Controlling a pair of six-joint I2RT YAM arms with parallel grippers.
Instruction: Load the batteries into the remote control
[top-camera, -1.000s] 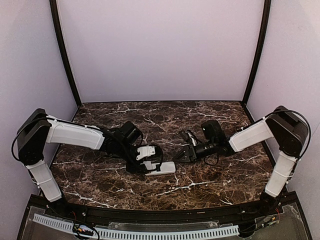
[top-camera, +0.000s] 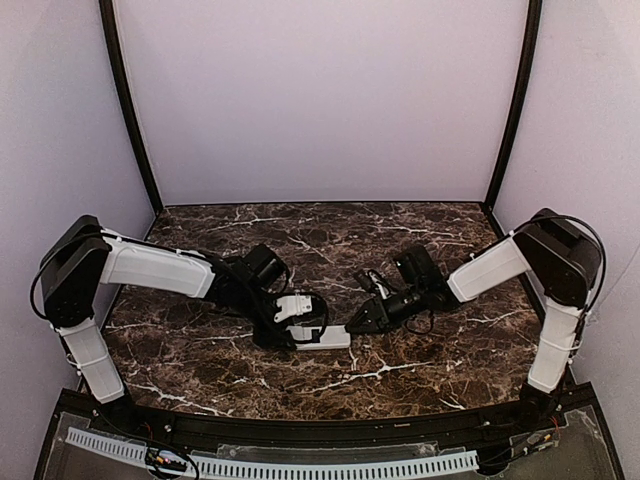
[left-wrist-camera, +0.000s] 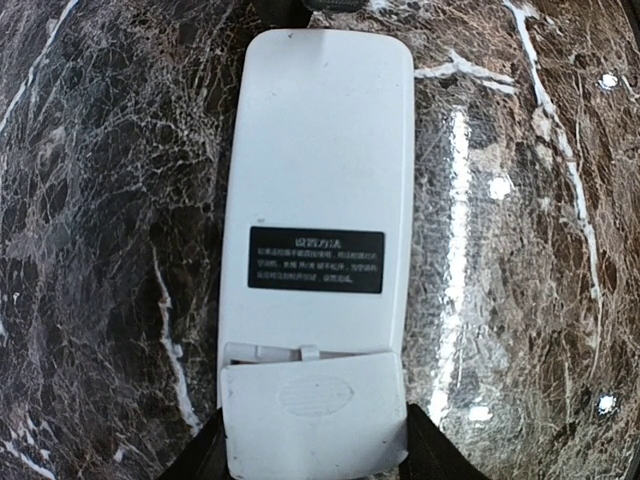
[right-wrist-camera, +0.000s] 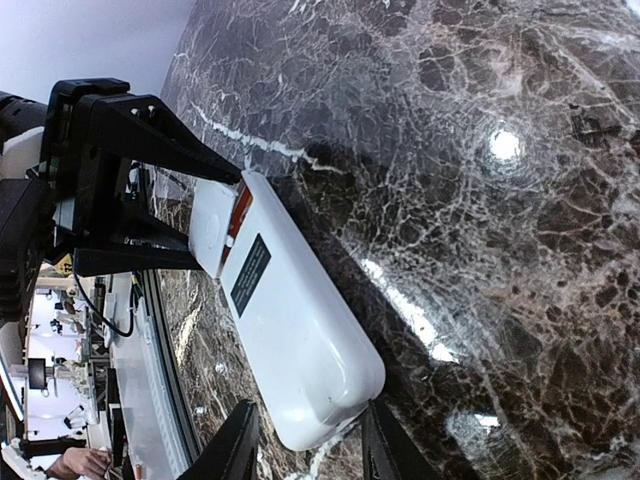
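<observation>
The white remote control (top-camera: 335, 338) lies back side up on the marble table, its dark label (left-wrist-camera: 315, 260) visible. Its battery cover sits askew at the left end, with an orange interior showing beneath it in the right wrist view. My left gripper is shut on the cover, one finger either side. My right gripper is part open at the remote's other end, fingertips either side of that end; whether they touch it is unclear. I cannot make out any batteries.
The marble tabletop (top-camera: 330, 240) is clear behind and in front of the remote. Walls stand at the back and sides, and a dark frame edge (top-camera: 330, 425) runs along the front.
My right gripper has moved slightly down and left, to the right end of the remote. The left arm looks almost unchanged.
</observation>
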